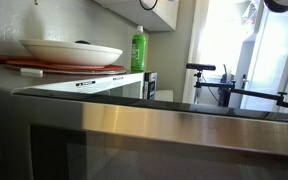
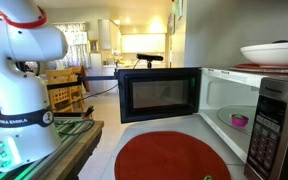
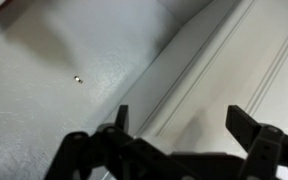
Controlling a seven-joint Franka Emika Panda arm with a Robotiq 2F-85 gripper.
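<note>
In the wrist view my gripper stands open, its two dark fingers [image 3: 122, 118] wide apart with nothing between them. Behind them are a pale grey textured surface [image 3: 44, 110] and white panelling [image 3: 209, 85]. Exterior view 2 has my white arm [image 2: 19, 90] at the left, but the gripper is outside that picture. A microwave with its door [image 2: 159, 94] swung open stands on the right. Inside its lit cavity sits a small pink and green bowl or cup [image 2: 239, 120].
A round red mat [image 2: 172, 156] lies on the pale surface before the microwave. On top of the microwave rests a white bowl [image 1: 72, 52], with a green bottle [image 1: 138, 50] nearby. The open door projects into the space in front.
</note>
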